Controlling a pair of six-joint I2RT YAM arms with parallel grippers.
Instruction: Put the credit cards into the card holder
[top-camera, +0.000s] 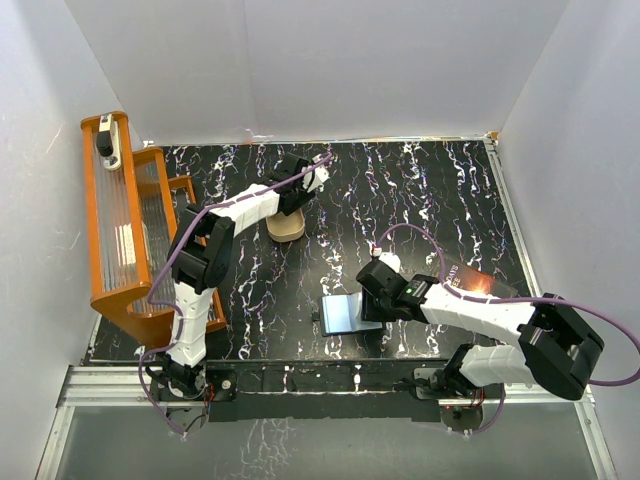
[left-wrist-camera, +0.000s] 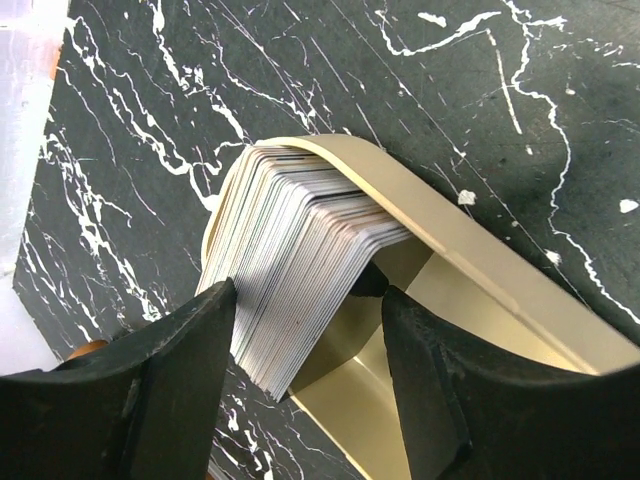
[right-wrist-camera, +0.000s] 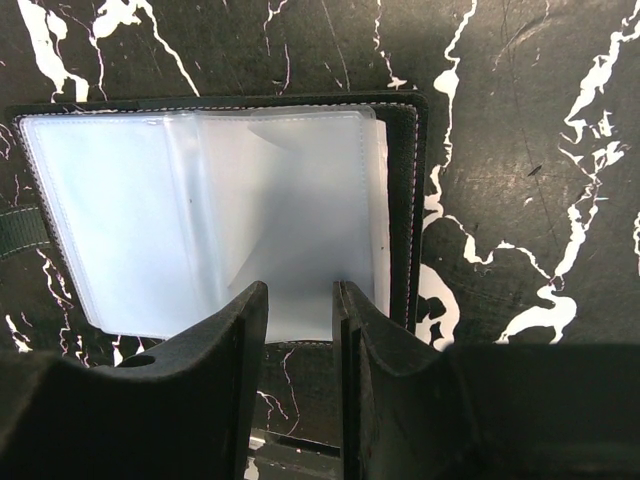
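A thick stack of pale cards (left-wrist-camera: 290, 240) leans inside a cream oval box (left-wrist-camera: 480, 270) in the left wrist view. Over the box, my left gripper stands part open, one fingertip against the lower part of the stack and the other above the box's empty side. From above, the box (top-camera: 286, 226) is partly covered by the left arm. The card holder (right-wrist-camera: 408, 210) lies open on the table, with clear plastic sleeves (right-wrist-camera: 295, 190) and a dark stitched edge. My right gripper is over the sleeves, its fingers apart with no card between them.
An orange-framed shelf unit (top-camera: 140, 310) stands along the left side. At the right lies a dark box with orange print (top-camera: 475, 280), partly behind the right arm. The marbled table between the cream box and the card holder is clear.
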